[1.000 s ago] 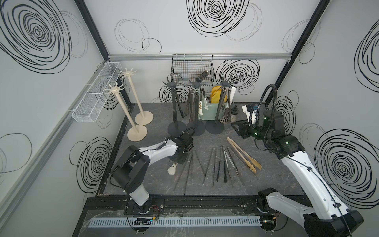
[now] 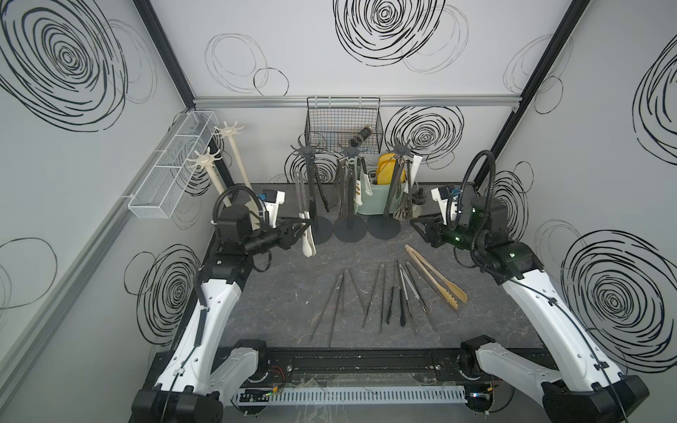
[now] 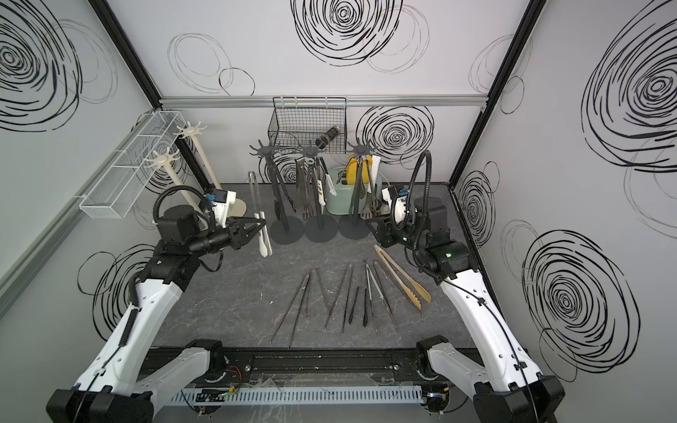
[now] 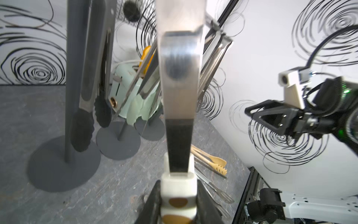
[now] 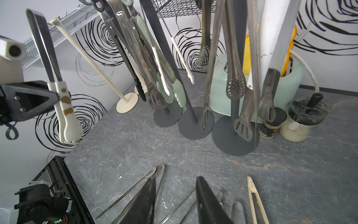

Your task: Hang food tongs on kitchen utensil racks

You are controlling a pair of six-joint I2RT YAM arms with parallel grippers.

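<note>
White-tipped steel food tongs (image 2: 308, 243) hang upright in the air, loop end up, with my left gripper (image 2: 307, 227) shut on their white part. In the left wrist view the tongs (image 4: 180, 85) fill the middle, the white section (image 4: 178, 186) between the finger pads. Just beyond stands the left dark rack (image 2: 306, 151), carrying black-tipped tongs (image 4: 87, 112). The middle dark rack (image 2: 350, 151) and right dark rack (image 2: 400, 149) hold several utensils. My right gripper is partly open above the table, nothing between its fingers.
Several tongs (image 2: 395, 296) lie across the front of the table, with wooden tongs (image 2: 437, 276) at their right. Two cream racks (image 2: 206, 160) stand at the left. Behind the dark racks sits a green toaster (image 5: 221, 89). The front-left tabletop is clear.
My left arm has swung up and back from low over the table, lifting the white-tipped tongs upright beside the left dark rack. The right arm has barely moved.
</note>
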